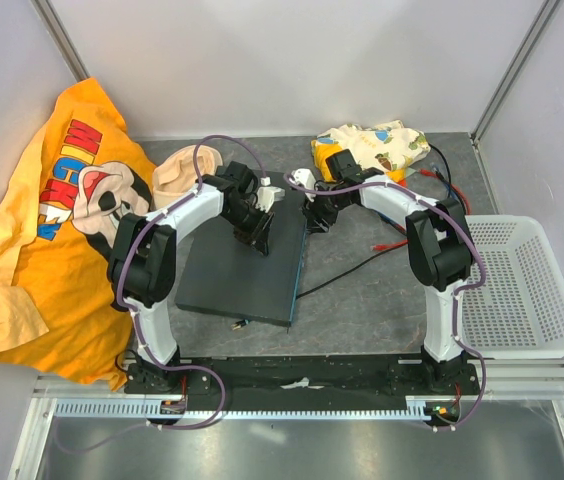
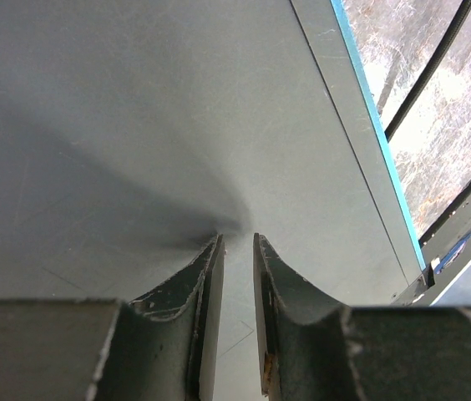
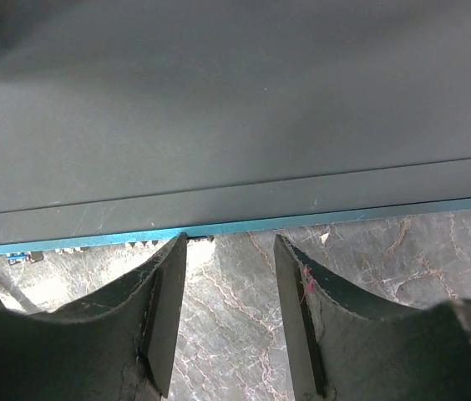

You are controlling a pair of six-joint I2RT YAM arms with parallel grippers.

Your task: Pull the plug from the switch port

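Note:
A dark grey switch [image 1: 237, 275] with a blue edge strip [image 2: 386, 159] lies at the centre. My left gripper hangs over its flat top, fingertips close together, part open with nothing visible between them. My right gripper stands part open at the switch's right long side, its fingertips by the blue edge, nothing gripped. Small ports or connectors show partly under that edge in the right wrist view; whether a plug sits there I cannot tell. A black cable [image 1: 352, 271] runs from the switch's right side toward the back right.
A yellow cloth [image 1: 32, 250] fills the left, a beige cloth [image 1: 172, 175] sits behind the switch, and a patterned cloth [image 1: 392, 143] at the back right. Red cables [image 1: 392, 246] lie right of centre. A white basket [image 1: 522, 340] stands at the right. The floor front right of the switch is clear.

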